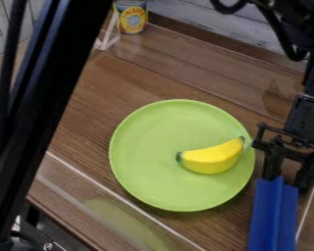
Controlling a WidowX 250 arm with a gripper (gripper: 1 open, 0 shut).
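A yellow toy banana (212, 157) lies on a green plate (153, 167) in the middle of the wooden counter. At the right, my black gripper (288, 172) hangs beside the plate. Whether its fingers hold anything is not clear in this view.
A can (130, 18) stands at the back left near a small white frame. A black post (35, 108) fills the left edge, and a pale wall runs along the back. The counter (173, 69) behind the plate is clear.
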